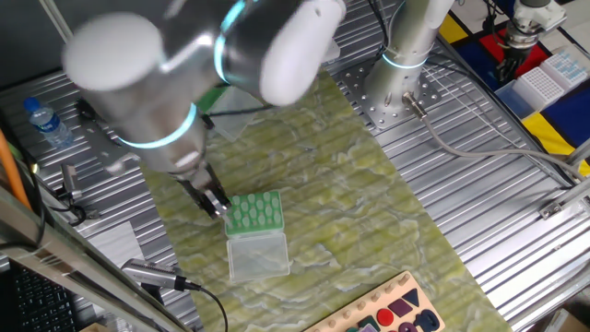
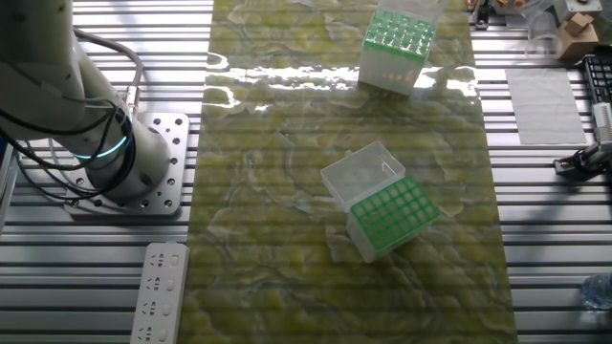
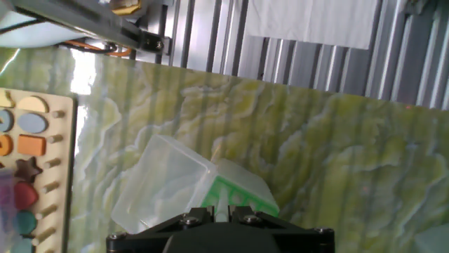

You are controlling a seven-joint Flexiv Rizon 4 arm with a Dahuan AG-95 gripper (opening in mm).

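A clear box with a green rack (image 1: 255, 213) of pale oval slots sits on the green marbled mat, its clear lid (image 1: 258, 256) folded open. At the rack's left edge is my gripper (image 1: 218, 207), pointing down. In the wrist view, the gripper has its fingers close together at the green rack (image 3: 242, 198), with a narrow pale, tube-like piece (image 3: 222, 199) between them. Its lower end is hidden by the fingers. Exterior view 2 shows a filled-looking green rack (image 2: 400, 34) at the back and a nearer rack (image 2: 394, 212) with an open lid; my gripper is not visible there.
A wooden shape board (image 1: 387, 309) lies at the mat's near edge. On the left are a water bottle (image 1: 48, 123) and a black-grey camera-like device (image 1: 152, 274) with a cable. My arm's base (image 1: 392, 92) stands to the right. Mat right of the rack is bare.
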